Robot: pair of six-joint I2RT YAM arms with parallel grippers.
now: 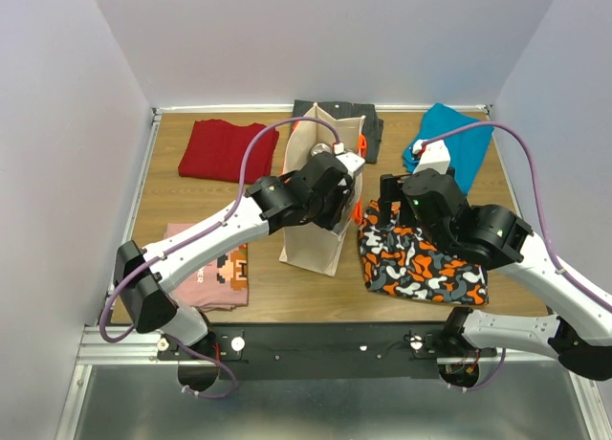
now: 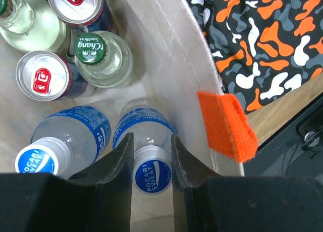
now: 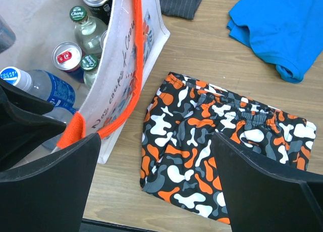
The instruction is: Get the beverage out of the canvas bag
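The open canvas bag (image 1: 306, 249) stands mid-table with my left gripper (image 1: 339, 206) reaching down into it. In the left wrist view, that gripper's fingers straddle the blue cap of a Pocari Sweat bottle (image 2: 151, 174); whether they press on it I cannot tell. Another Pocari bottle (image 2: 75, 136), cans (image 2: 43, 75) and Chang bottles (image 2: 103, 63) share the bag. My right gripper (image 1: 397, 187) is open over the camouflage cloth, right of the bag, with nothing between its fingers.
A red cloth (image 1: 220, 148) lies back left, a pink one (image 1: 201, 277) front left, a dark grey one (image 1: 368, 124) behind the bag, a blue one (image 1: 464, 153) back right and the camouflage cloth (image 3: 197, 156) at right.
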